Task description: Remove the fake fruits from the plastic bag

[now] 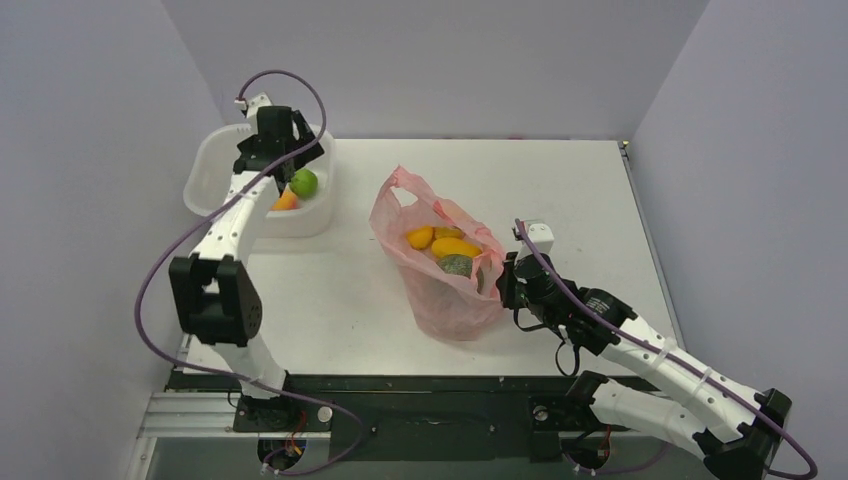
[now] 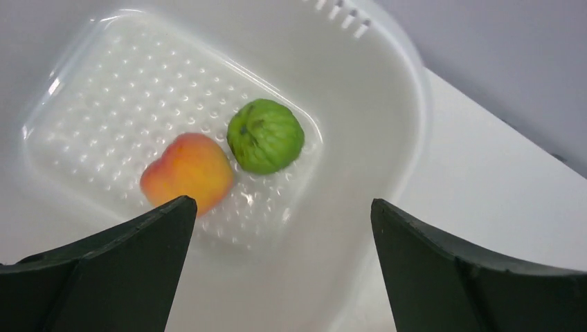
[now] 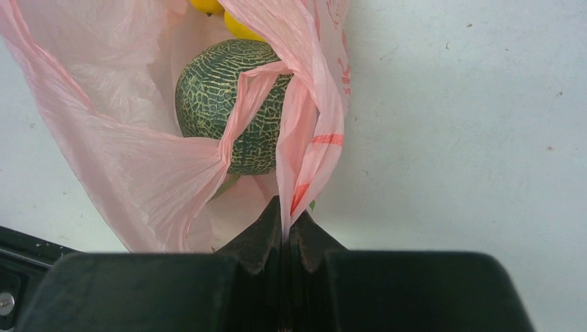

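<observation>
A pink plastic bag (image 1: 440, 300) stands in the middle of the table with its mouth open. Inside it lie several yellow fruits (image 1: 455, 247) and a dark green netted melon (image 3: 208, 90). My right gripper is shut on the bag's rim, a thin pleat of film (image 3: 315, 149) between its fingers. Over the white bin, my left gripper stands open, its black fingers wide apart and nothing between them. Below it, a green fruit (image 2: 266, 136) and an orange-yellow peach (image 2: 188, 173) rest on the bin floor.
The white bin (image 1: 318, 215) stands at the back left of the table, its walls rising around the fruits. Bare table (image 1: 560, 180) shows behind and right of the bag, and between bag and bin.
</observation>
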